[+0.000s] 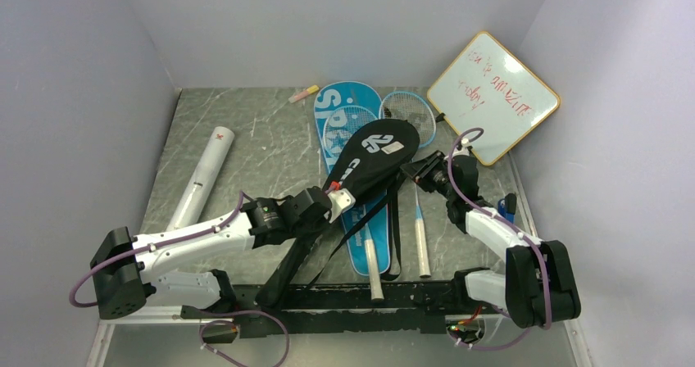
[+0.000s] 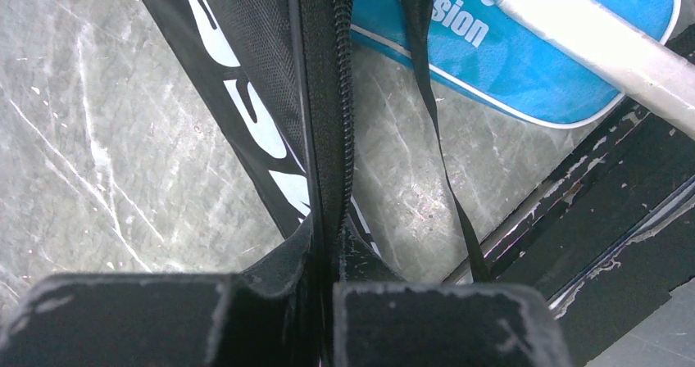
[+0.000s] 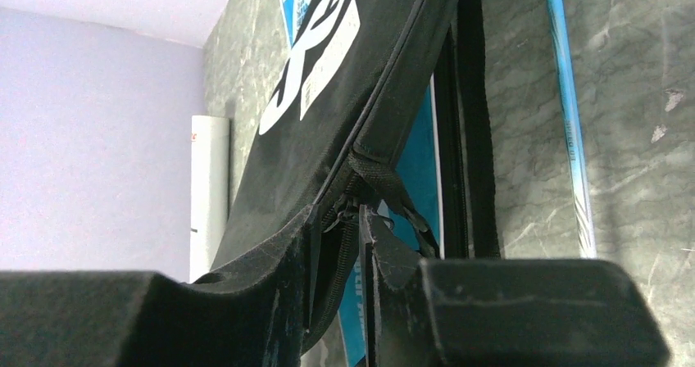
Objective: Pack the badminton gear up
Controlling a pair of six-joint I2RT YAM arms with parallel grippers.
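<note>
The black racket bag (image 1: 374, 150) lies diagonally over a blue bag (image 1: 328, 97) and racket. My left gripper is shut on the black bag's zipped edge near its lower end. My right gripper is at the zipper pull on the bag's upper part, its fingers close round it; whether they grip it is unclear. A second blue racket (image 1: 408, 117) lies to the right, its grip pointing to the front. A white tube (image 1: 205, 170) lies at the left.
A whiteboard (image 1: 492, 97) leans at the back right. A small marker-like item (image 1: 303, 94) lies at the back. Bare table (image 1: 270, 138) shows between tube and bags.
</note>
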